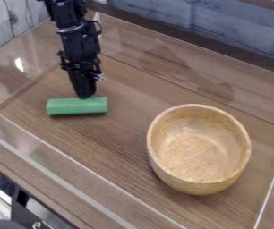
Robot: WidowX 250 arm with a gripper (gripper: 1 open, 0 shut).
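Observation:
My black gripper point(89, 93) reaches down from the top left, its tip just above and behind a green rectangular block point(76, 106) that lies flat on the wooden table toward the left. The gripper looks shut, with nothing visible between its fingers; whether the tip touches the block I cannot tell.
A large round wooden bowl point(197, 147) stands on the right half of the table point(127, 188). The back and middle of the table are clear. A wall runs behind the table at the upper right.

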